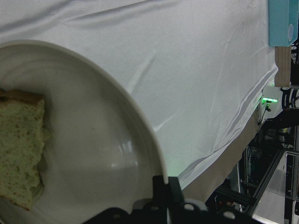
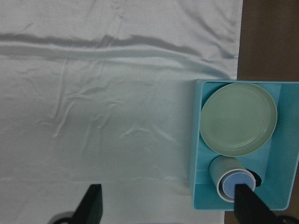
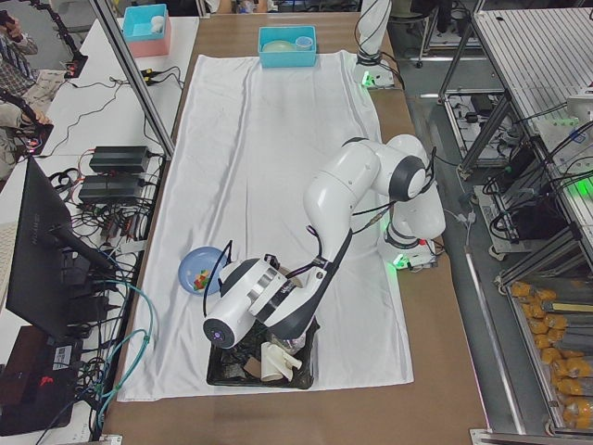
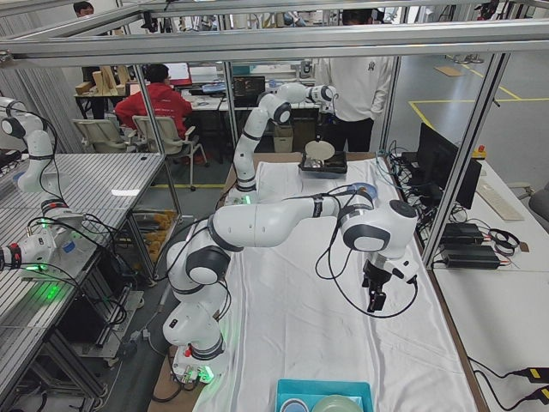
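Observation:
A cream plate [image 1: 93, 140] with a slice of bread [image 1: 18, 144] on it fills much of the left wrist view, with my left gripper shut on its rim. In the right camera view this plate [image 4: 319, 149] is above the black bin [image 3: 232, 371], which holds crumpled bags and cream items. A blue plate [image 3: 195, 269] with small colourful pieces lies beside the bin. My right gripper hangs open over the white cloth, fingers apart, near the teal tray [image 2: 196, 140].
The teal tray holds a green plate [image 2: 238, 119] and a cup [image 2: 229, 177]. The middle of the cloth-covered table is clear. A monitor [image 3: 37, 250] and cables stand along the side table.

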